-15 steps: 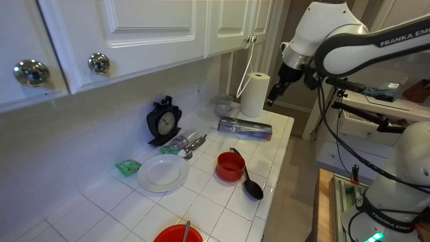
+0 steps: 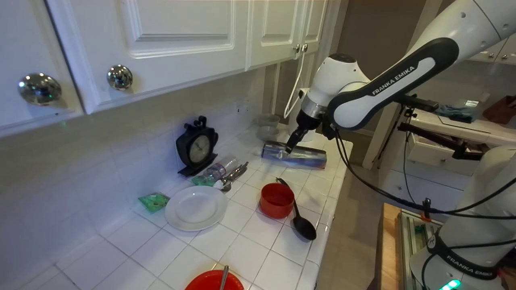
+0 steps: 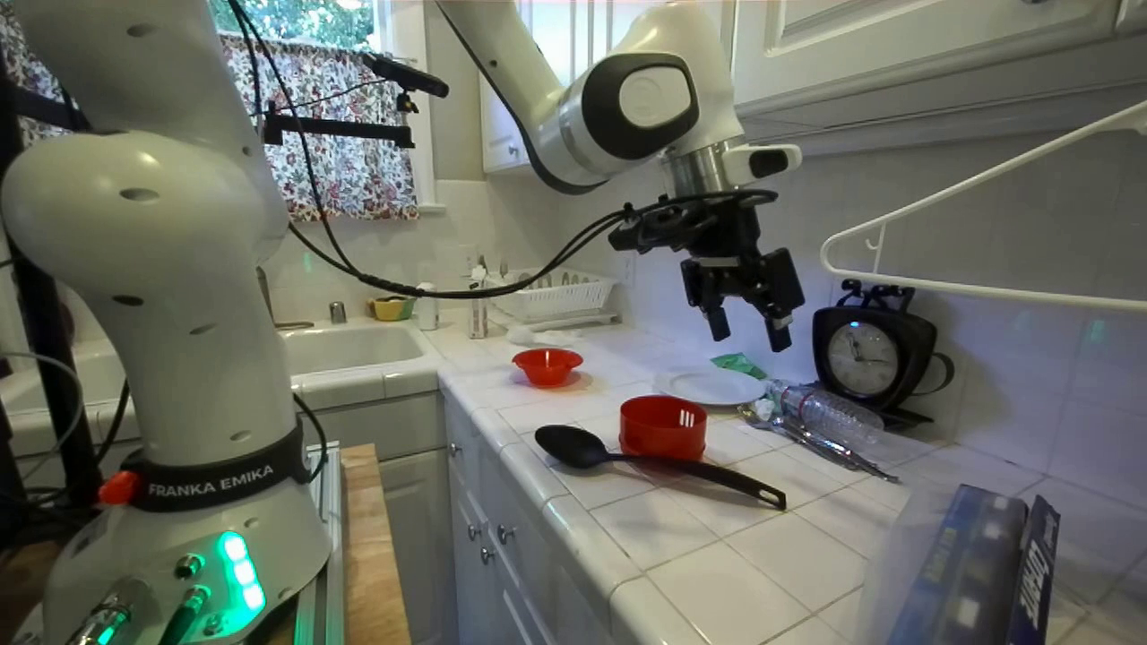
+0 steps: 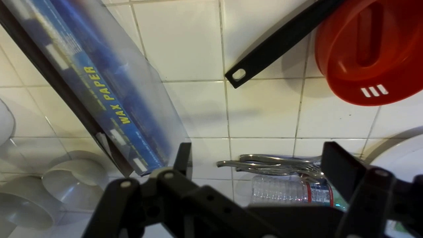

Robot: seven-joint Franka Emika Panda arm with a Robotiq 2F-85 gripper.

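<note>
My gripper (image 3: 749,331) hangs open above the tiled counter, with nothing between its fingers. In the wrist view, metal utensils (image 4: 273,164) and a clear plastic bottle (image 4: 279,189) lie on the counter below the gap between the fingertips. A black spoon (image 2: 303,226) rests beside a red pot (image 2: 276,199); its handle end points toward the wax paper box (image 4: 101,89). The white plate (image 2: 196,208) lies flat near the wall. Nearer exterior view 1's camera is a red bowl (image 2: 208,281) with a metal handle sticking out.
A black clock (image 2: 197,146) stands against the backsplash, near a green packet (image 2: 153,202). Translucent cups (image 4: 75,180) sit by the wax paper. A white hanger (image 3: 968,199) hangs near the cabinets (image 2: 188,29). Bare tiles (image 3: 742,586) lie along the counter's front.
My arm has swung left and down in exterior view 1, bringing the gripper in over the counter by the wax paper. It now mostly covers the paper towel roll. The counter objects have stayed put.
</note>
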